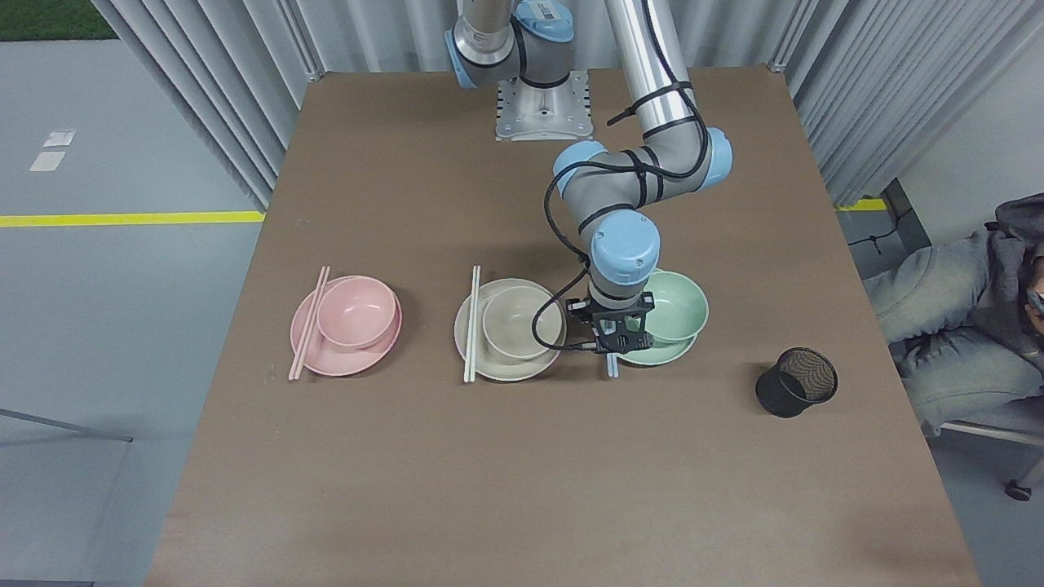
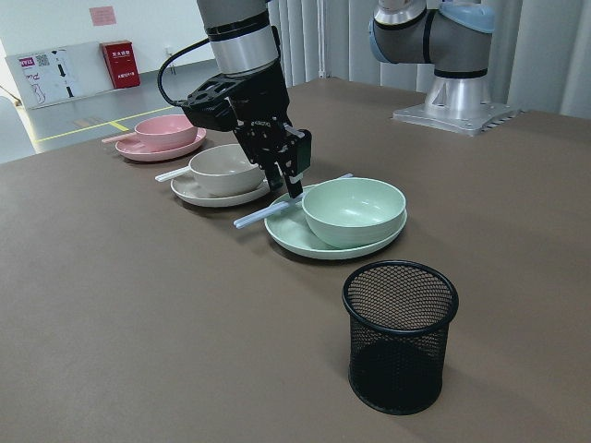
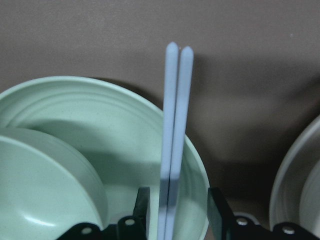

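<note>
My gripper hangs low over the green plate [image 3: 110, 120], fingers open, one finger either side of the pale blue chopsticks [image 3: 170, 125]. These lie on the plate's rim beside the green bowl [image 2: 354, 208]. To their other side, in the wrist view, is the edge of a white bowl and plate. In the front view the white set [image 1: 520, 323] with white chopsticks [image 1: 471, 323] is in the middle and the pink set [image 1: 356, 313] with pink chopsticks [image 1: 309, 323] is at the left.
A black mesh cup [image 1: 795, 381] stands right of the green set. The robot base [image 1: 541, 117] is at the back. The front of the table [image 1: 538, 489] is clear. A seated person [image 1: 949, 303] is beside the right edge.
</note>
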